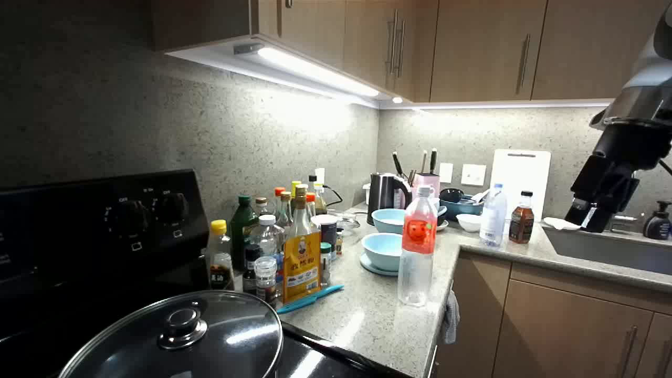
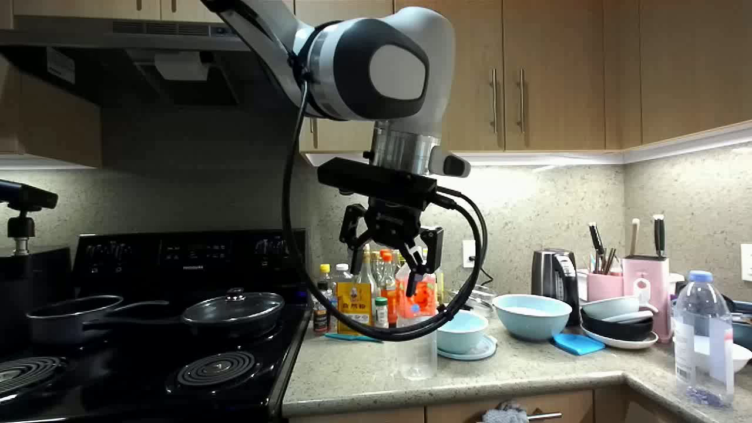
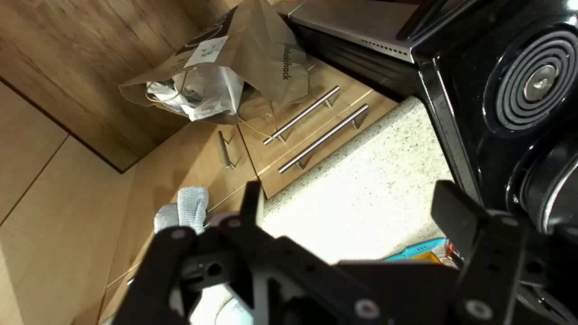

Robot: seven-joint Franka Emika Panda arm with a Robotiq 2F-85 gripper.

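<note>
My gripper (image 2: 385,275) hangs above the counter with its fingers spread and nothing between them. The wrist view shows the two fingers (image 3: 250,203) far apart over bare counter (image 3: 368,200). In exterior view 1 the gripper (image 1: 586,217) is high at the right, on the sink side of the picture. A clear bottle with a red label (image 1: 417,236) stands upright near the counter edge. In exterior view 2 this bottle (image 2: 418,356) is partly hidden behind the gripper and its cable. A light-blue bowl (image 1: 382,251) sits on a plate beyond it.
Several sauce bottles and a yellow packet (image 1: 302,264) crowd the backsplash, with a blue-handled utensil (image 1: 308,300) in front. A lidded pan (image 2: 234,310) rests on the stove. Another clear bottle (image 2: 702,338) stands right. A paper bag (image 3: 265,59) lies below the counter.
</note>
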